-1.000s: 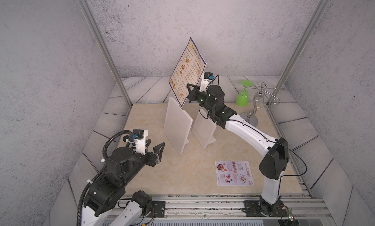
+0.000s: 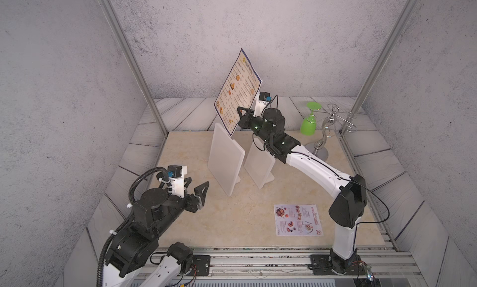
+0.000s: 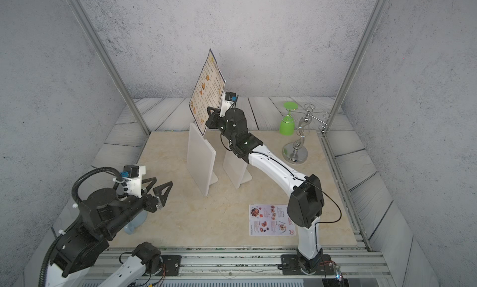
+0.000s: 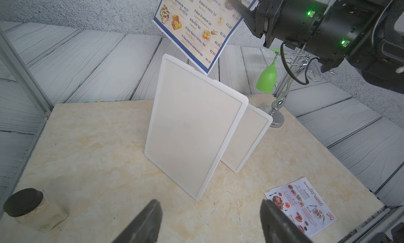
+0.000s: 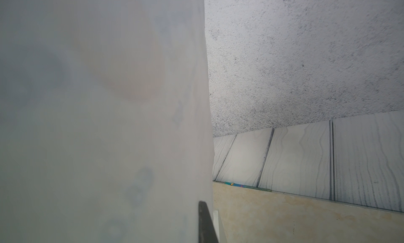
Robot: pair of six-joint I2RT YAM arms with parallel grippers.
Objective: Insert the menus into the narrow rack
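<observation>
A large blue-edged menu (image 2: pixel 238 88) is held up by my right gripper (image 2: pixel 239 112), which is shut on its right edge. Its lower corner is close to the top of the larger white rack (image 2: pixel 226 158); whether it touches cannot be told. In the right wrist view the sheet's blurred back (image 5: pixel 105 116) fills the left half. Behind the larger rack stands a smaller white rack (image 2: pixel 259 165). A smaller menu (image 2: pixel 298 220) lies flat on the table. My left gripper hangs partly open at the left, nothing between its fingers.
A green glass (image 2: pixel 308 124) hangs on a metal stand (image 3: pixel 295 152) at the back right. A dark-lidded jar (image 4: pixel 35 209) is at the table's left. Bare table (image 2: pixel 238 220) lies in front of the racks.
Almost nothing differs. The held menu shifts by a tiny amount; both arms keep nearly the same place.
</observation>
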